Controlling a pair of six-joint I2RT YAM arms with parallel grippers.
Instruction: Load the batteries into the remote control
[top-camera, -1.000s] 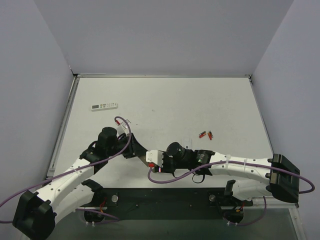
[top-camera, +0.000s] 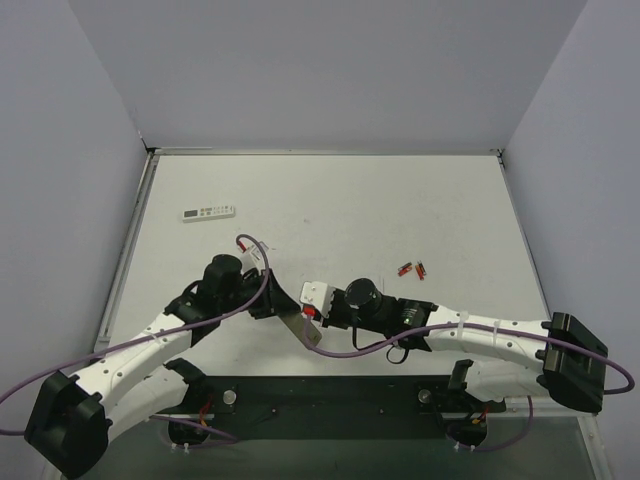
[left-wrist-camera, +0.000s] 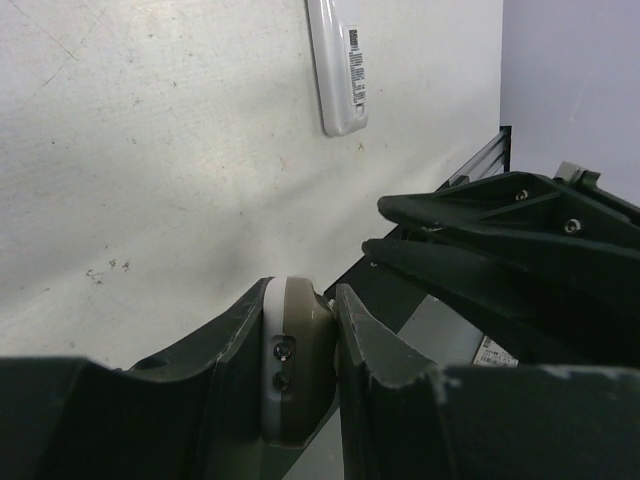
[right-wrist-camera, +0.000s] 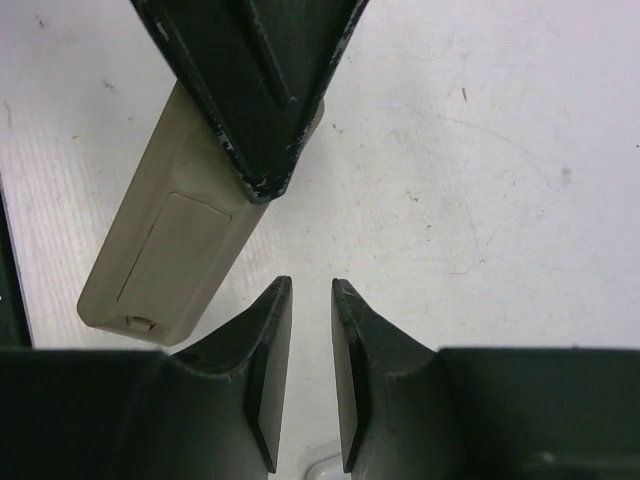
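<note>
A beige remote (top-camera: 305, 330) is held aloft by my left gripper (top-camera: 275, 300), which is shut on it; in the left wrist view its end (left-wrist-camera: 300, 380) shows between the fingers. In the right wrist view its back (right-wrist-camera: 175, 250) faces up with the battery cover in place, and a black left finger lies across it. My right gripper is beside the remote with its fingertips close together; I cannot make out what, if anything, is between them. Two pairs of small batteries, red and black (top-camera: 405, 268), lie on the table at the right.
A white remote (top-camera: 208, 213) lies at the back left. Another white object (left-wrist-camera: 338, 70) lies on the table, partly hidden in the top view by my arms. The back and right of the table are largely clear.
My left arm and the remote have moved slightly right and down in the top view.
</note>
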